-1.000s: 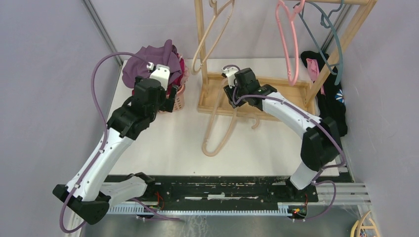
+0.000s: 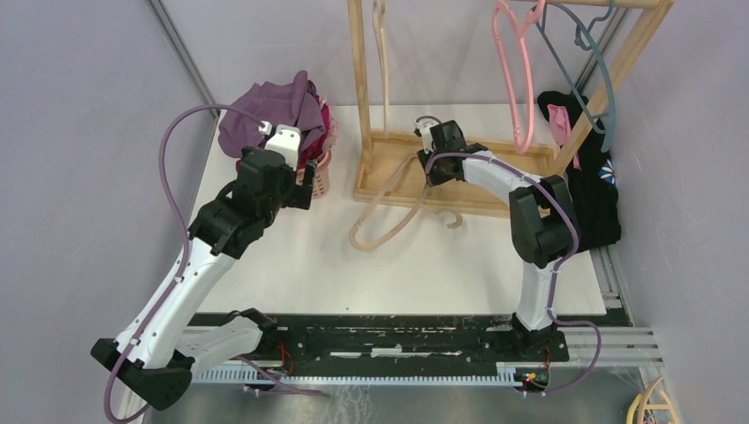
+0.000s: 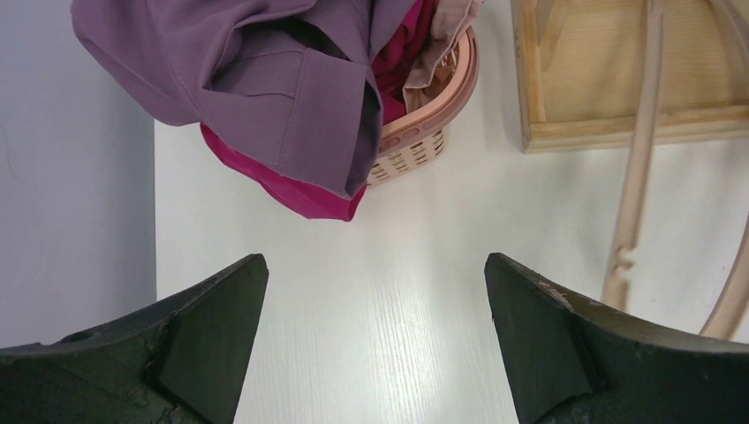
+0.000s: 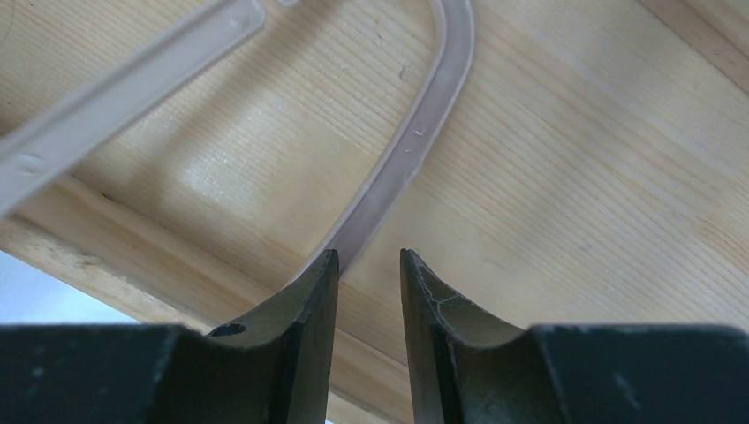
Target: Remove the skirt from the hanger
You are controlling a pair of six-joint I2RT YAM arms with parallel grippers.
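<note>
A purple garment, likely the skirt, is heaped over the pink basket, one corner drooping past the rim in the left wrist view. A beige hanger shows at the right in it. Below that corner, my left gripper stands wide open and empty over bare table. A loose beige hanger lies tilted across the rack base's front edge, its hook on the right. Over the base, my right gripper is part open, with wood showing between its fingers. One hanger bar runs down behind its left finger; whether they touch I cannot tell.
From the wooden rack hang a beige hanger, a pink hanger and blue-grey hangers. Dark clothing is piled at the right. The front of the white table is clear.
The loose hanger's lower end has shifted left and away from the table's front. My right gripper has moved slightly right. The hanging beige hanger has swung to nearly edge-on. The left arm has barely moved.
</note>
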